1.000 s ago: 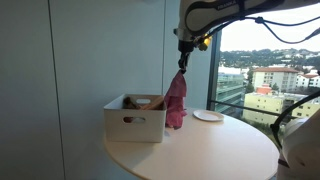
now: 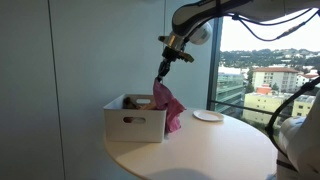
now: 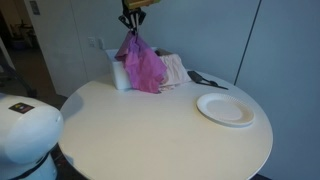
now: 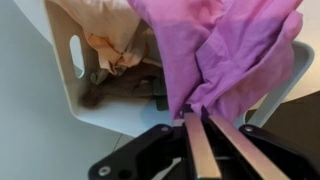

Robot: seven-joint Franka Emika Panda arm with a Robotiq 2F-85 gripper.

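A pink-purple cloth [image 2: 167,103] hangs from my gripper [image 2: 161,79], which is shut on its upper part. In exterior view 2 the cloth [image 3: 141,65] drapes down in front of the white box, below the gripper [image 3: 132,22]. The wrist view shows the cloth [image 4: 222,50] bunched at the fingertips and spreading over one side of the box. The white box [image 2: 119,131], with handle cut-outs, stands on the table's left part. Inside it lie a pale cloth [image 4: 110,28] and some dark items that are hard to make out.
A white plate [image 3: 226,109] lies on the round white table [image 3: 150,140], whose middle is clear. Beside the box in exterior view 2 are a pale cloth [image 3: 174,70] and dark utensils [image 3: 207,80]. A window is at the right.
My gripper has come down and to the left, toward the box. The cloth has moved with it, its upper part now lower and nearer the box's rim.
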